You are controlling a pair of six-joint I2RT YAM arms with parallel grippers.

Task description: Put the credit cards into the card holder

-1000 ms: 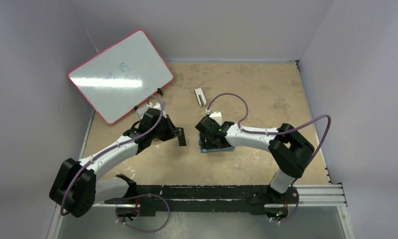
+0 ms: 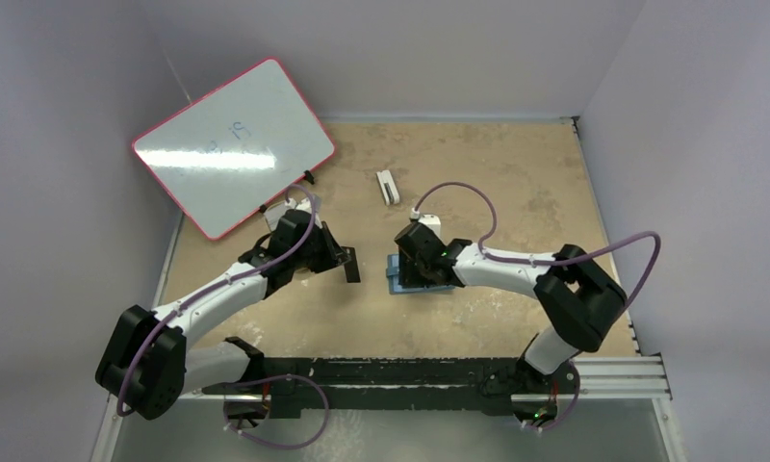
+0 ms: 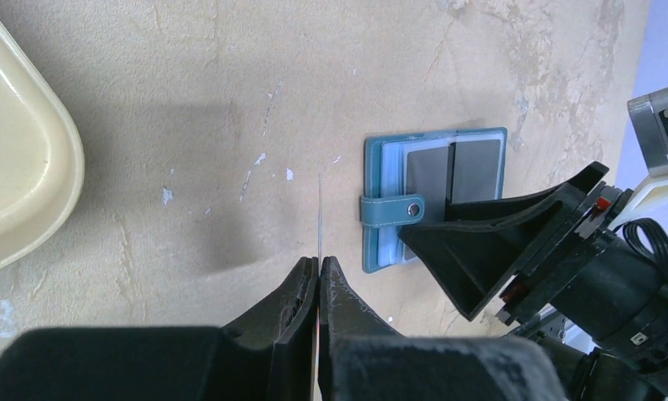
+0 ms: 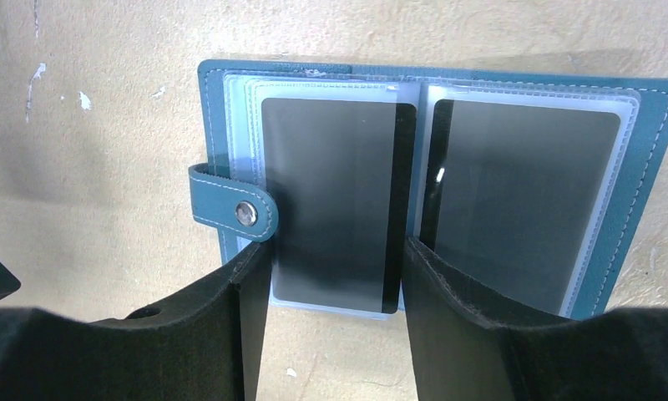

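A dark card (image 2: pixel 353 267) stands out from the tip of my left gripper, which is shut on it. In the left wrist view the card (image 3: pixel 320 217) appears edge-on as a thin line rising from the left gripper. The blue card holder (image 4: pixel 648 184) lies open on the table, with a dark card (image 4: pixel 331 184) in its left clear pocket and another (image 4: pixel 518 175) in the right one. Over the left pocket is my right gripper, its fingers spread apart with the pocket held by its edges between them. The snap strap (image 4: pixel 230 203) sits at the holder's left edge.
A cream tray (image 3: pixel 59 180) is partly in view beside the left gripper. Further back lie a small white object (image 2: pixel 388 188) and a leaning whiteboard (image 2: pixel 237 144). Bare table separates the held card from the holder.
My right arm has shifted to the right over the holder, uncovering more of its left edge in the top view. The left arm and its card have stayed still.
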